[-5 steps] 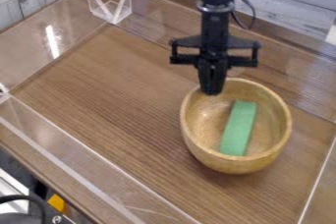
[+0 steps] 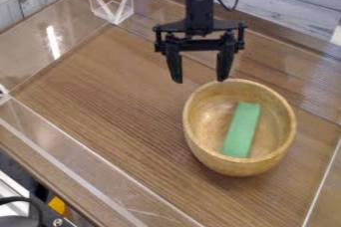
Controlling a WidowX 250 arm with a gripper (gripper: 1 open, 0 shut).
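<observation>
My gripper (image 2: 198, 63) hangs open above the back left edge of a round wooden bowl (image 2: 212, 145), its two dark fingers spread apart with nothing visible between them. A green rectangular block (image 2: 242, 128) lies inside the bowl, near its middle.
The wooden table (image 2: 100, 121) is largely clear to the left of the bowl. A clear V-shaped plastic stand (image 2: 115, 5) stands at the back left near the table's edge. A pale wall runs along the back.
My gripper has moved up and back, away from over the bowl, and its fingers now show farther apart. The bowl and green block look unmoved.
</observation>
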